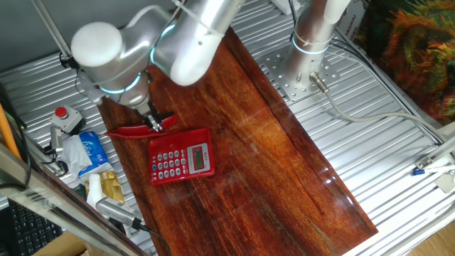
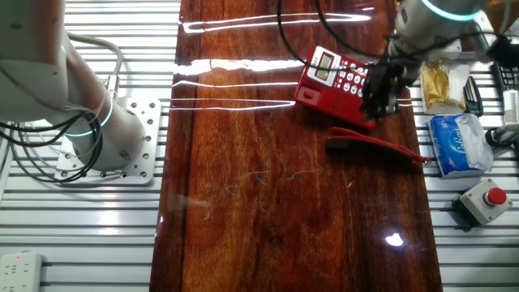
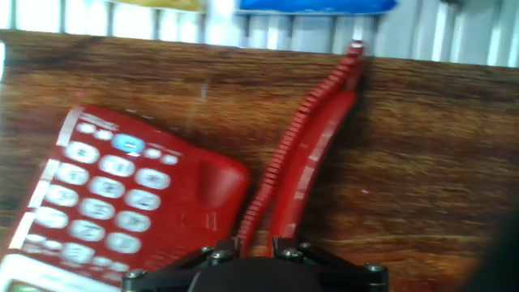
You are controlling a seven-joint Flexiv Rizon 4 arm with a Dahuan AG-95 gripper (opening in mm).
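A red desk phone (image 1: 181, 156) with grey keys and a small display lies on the wooden board. Its red handset (image 3: 308, 166) is off the cradle, beside the phone, with the coiled red cord (image 3: 280, 158) running along it. My gripper (image 1: 155, 126) is over the handset's end nearest the phone. In the wrist view, the gripper's fingertips (image 3: 281, 246) stand at the bottom edge, with the handset and cord running down to them. Whether they touch the handset, and how far the fingers are apart, is unclear. Blur softens the gripper (image 2: 377, 97) in exterior view 2.
Beyond the board's edge are a blue-and-white tissue pack (image 1: 92, 153), a yellow packet (image 1: 111, 186) and a red stop button (image 1: 62, 114) on a grey box. Much of the wooden board (image 1: 263, 171) is bare on the phone's display side.
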